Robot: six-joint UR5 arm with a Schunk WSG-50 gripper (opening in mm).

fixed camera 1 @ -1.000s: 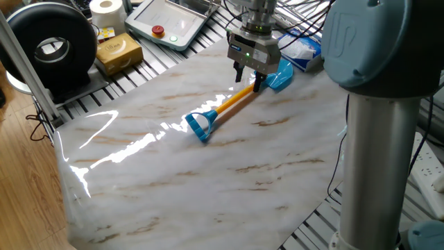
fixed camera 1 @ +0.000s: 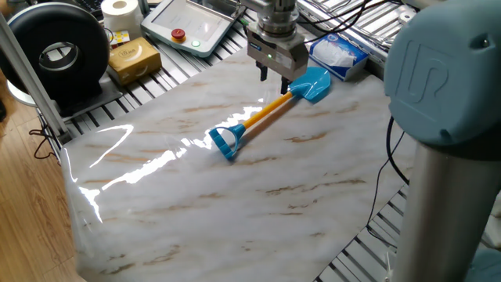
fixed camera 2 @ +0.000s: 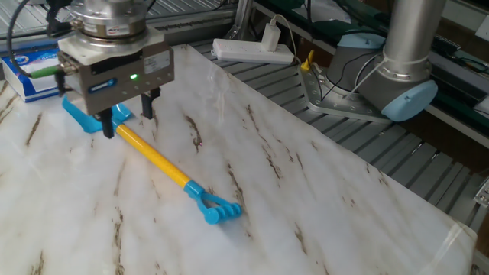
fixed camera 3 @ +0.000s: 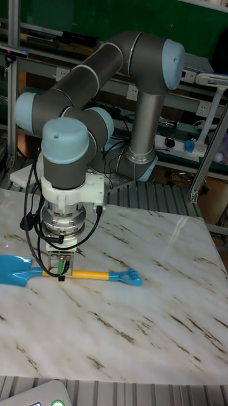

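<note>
A toy shovel with a blue blade, yellow shaft (fixed camera 1: 268,110) and blue D-shaped grip lies flat on the marbled tabletop (fixed camera 1: 196,227). Its blade (fixed camera 1: 313,84) points toward the back, while the handle end (fixed camera 2: 220,211) reaches toward the table's middle. Above the blade end of the shaft hovers my gripper (fixed camera 1: 274,84), its two dark fingers (fixed camera 2: 149,105) spread apart. Nothing is held between them. In exterior view 3 the gripper's fingers are largely hidden, and the yellow shaft (fixed camera 3: 91,275) passes just by them.
A blue-and-white box (fixed camera 1: 338,56) stands behind the blade. Along the back left are a brown tissue box (fixed camera 1: 135,61), a teach pendant (fixed camera 1: 188,27) and a black ring-shaped object (fixed camera 1: 78,47). The front of the table is bare.
My gripper has shifted a little to the left and back in exterior view 1. Its fingers stay apart and the shovel lies where it was.
</note>
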